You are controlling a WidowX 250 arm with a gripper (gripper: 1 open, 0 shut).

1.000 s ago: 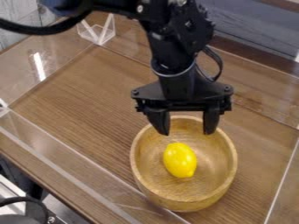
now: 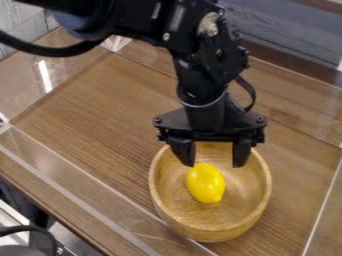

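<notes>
A yellow lemon-shaped object (image 2: 206,183) lies in a round tan wooden bowl (image 2: 257,203) at the lower middle right. My black gripper (image 2: 214,156) hangs over the back half of the bowl, above and behind the yellow object. Its two fingers are spread apart, one to each side, with nothing between them.
The wooden table top (image 2: 87,120) is bare to the left and behind the bowl. A dark edge with cables runs along the lower left. A low wall or ledge borders the back right.
My arm and gripper have shifted slightly and the wrist has tilted a little. The bowl and yellow object look unmoved.
</notes>
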